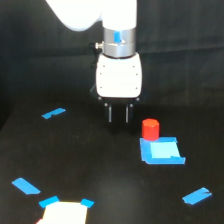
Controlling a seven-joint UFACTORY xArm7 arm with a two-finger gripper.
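The gripper (pixel 118 115) hangs from the white arm (pixel 119 75) in the upper middle of the camera view. Its two thin dark fingers point down and stand apart, with nothing visible between them. To the right of the fingertips and slightly lower in the picture is a small red cylinder (pixel 150 129), upright and clear of the gripper. Just below it in the picture lies a pale blue square (pixel 164 150) edged with blue tape. The cylinder's base appears to be at the back edge of that square; whether it overlaps the tape is hard to tell.
A pale box or board (pixel 65 213) with blue tape at its corners is cut off at the bottom edge. Blue tape strips lie at the left (pixel 26 186), upper left (pixel 54 113) and lower right (pixel 197 196). The black table's middle is free.
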